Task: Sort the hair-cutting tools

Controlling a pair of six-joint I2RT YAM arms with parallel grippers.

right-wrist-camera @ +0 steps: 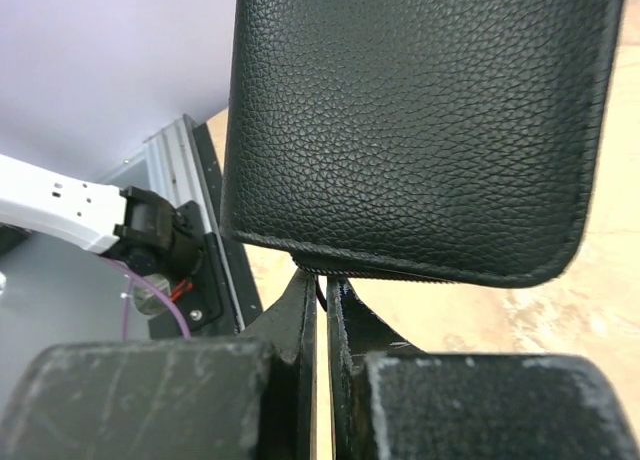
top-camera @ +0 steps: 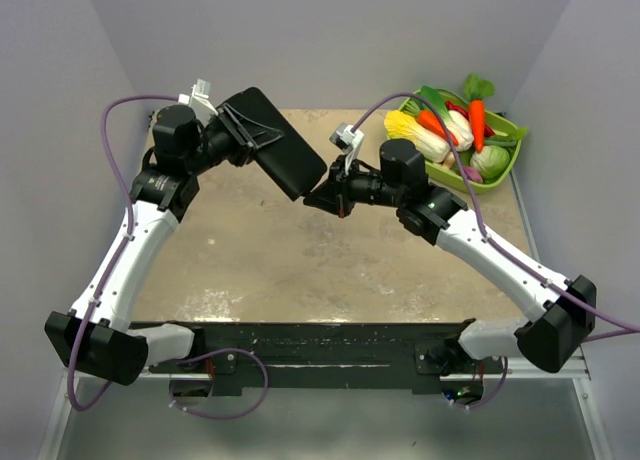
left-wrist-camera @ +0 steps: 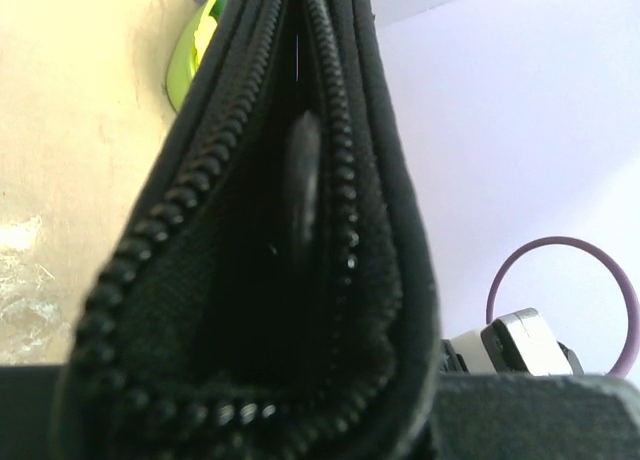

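Observation:
A black leather zip case (top-camera: 280, 145) is held in the air by my left gripper (top-camera: 250, 135), shut on it. In the left wrist view its zipper runs open along the black case (left-wrist-camera: 250, 260), with a dark elongated shape inside, too blurred to identify. My right gripper (top-camera: 315, 200) is at the case's lower end. In the right wrist view the case (right-wrist-camera: 410, 130) fills the upper part, and the shut fingertips (right-wrist-camera: 321, 285) of that gripper meet at its bottom edge; something thin and dark, perhaps the zip pull, shows between them.
A green basket of vegetables (top-camera: 480, 185) stands at the table's back right. The rest of the tan tabletop (top-camera: 300, 270) is bare. Grey walls enclose the sides and back.

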